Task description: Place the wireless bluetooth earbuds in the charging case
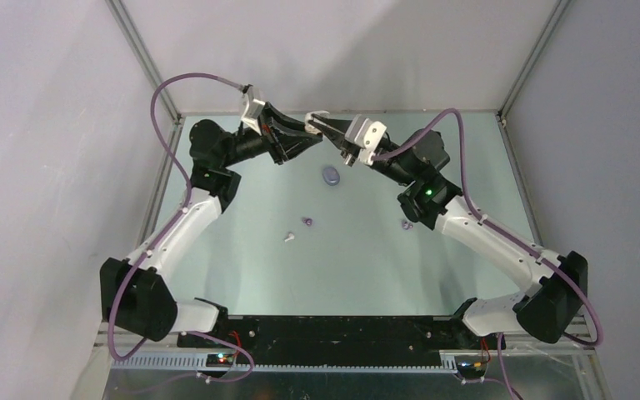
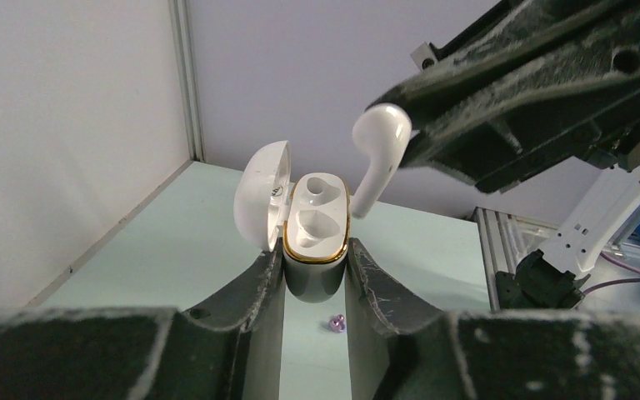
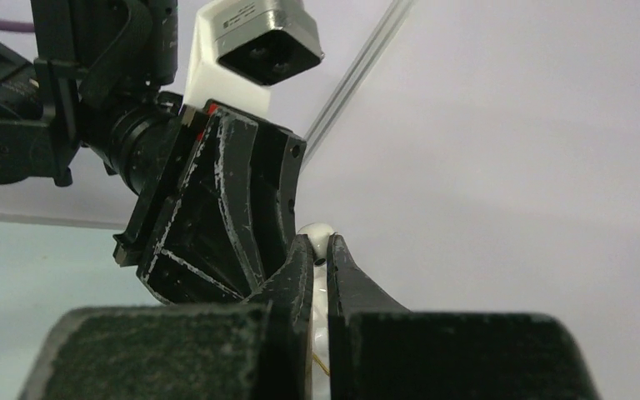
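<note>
The open charging case point(image 2: 317, 218), white with a gold rim and two empty wells facing up, is held by my left gripper, shut on its lower body. A white earbud point(image 2: 381, 133) is in the tips of my right gripper, shut on it, just to the right of the case in the left wrist view, its stem pointing down. In the top view the two grippers meet at the back centre, above the table. The right wrist view shows the earbud's rounded head, with the case mostly hidden behind the fingers.
On the table point(image 1: 358, 267) lie a blue oval object point(image 1: 331, 175), a small white piece point(image 1: 289, 237) and small purple pieces point(image 1: 307, 221) point(image 2: 337, 323). Walls stand close at back and sides; the front middle of the table is clear.
</note>
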